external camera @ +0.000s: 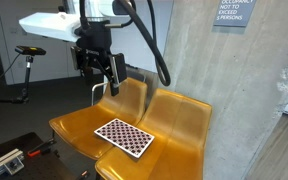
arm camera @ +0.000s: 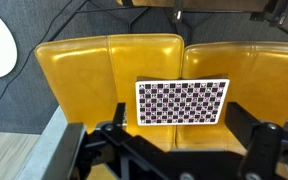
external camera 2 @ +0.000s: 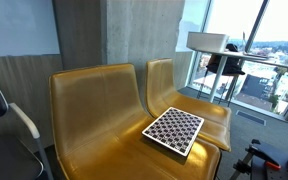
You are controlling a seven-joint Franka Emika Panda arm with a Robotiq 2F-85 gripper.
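A flat checkered board (external camera: 124, 137) with a white border lies across the seats of two joined tan chairs. From the other side, the same board (external camera 2: 174, 130) rests nearer the edge between the seats. My gripper (external camera: 111, 88) hangs in the air above the chairs, well clear of the board. Looking down in the wrist view, the board (arm camera: 181, 102) lies beyond the gripper, whose two dark fingers stand wide apart at the lower left and lower right. Nothing shows between them.
The tan chairs (external camera 2: 94, 105) have upright backs against a concrete wall (external camera: 219, 80). A dark chair (external camera 2: 9, 130) stands at the left in the second exterior view. A white table (external camera 2: 244, 52) is by the window. Air around the arm looks free.
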